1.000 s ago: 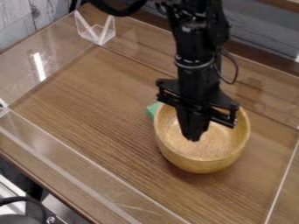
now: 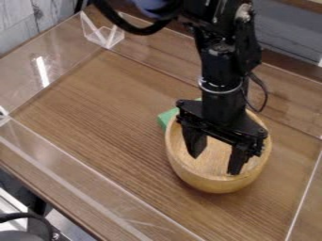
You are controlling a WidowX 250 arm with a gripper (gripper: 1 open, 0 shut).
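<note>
My black gripper point(image 2: 217, 149) hangs over a round tan wooden bowl point(image 2: 204, 181) at the centre right, its fingers open and reaching down into the bowl. Whether anything lies between them inside the bowl is hard to see. A small green object point(image 2: 167, 117) lies just behind the bowl on its left, partly hidden.
The wooden table point(image 2: 88, 113) is largely bare to the left. A clear plastic object point(image 2: 104, 28) stands at the back left. A back edge and wall run along the top right.
My gripper has lowered and come toward the front of the bowl, its fingers now spread more visibly inside it.
</note>
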